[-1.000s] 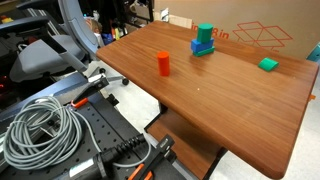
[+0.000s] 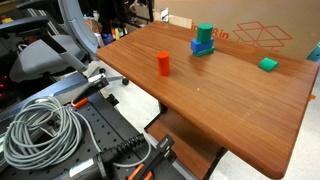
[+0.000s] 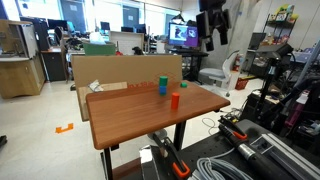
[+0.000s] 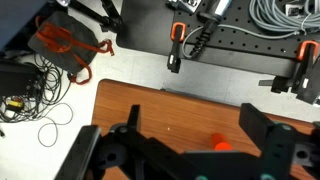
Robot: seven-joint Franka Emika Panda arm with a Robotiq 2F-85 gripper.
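Observation:
A red cylinder (image 2: 163,63) stands upright near the long edge of the brown table (image 2: 225,100). Behind it, a green cylinder (image 2: 204,31) sits on top of a blue block (image 2: 201,46). A flat green block (image 2: 268,64) lies apart from them, toward the board. High above the table hangs my gripper (image 3: 213,38), clear of every object. In the wrist view its dark fingers (image 4: 133,118) are spread wide apart with nothing between them. The red cylinder (image 4: 220,142) shows low in that view, partly hidden by the gripper.
A cardboard board (image 3: 125,70) stands along the table's far side. Beside the near edge, below, are a coiled grey cable (image 2: 42,133) and a black rail with orange-handled clamps (image 2: 140,172). Much of the tabletop is bare.

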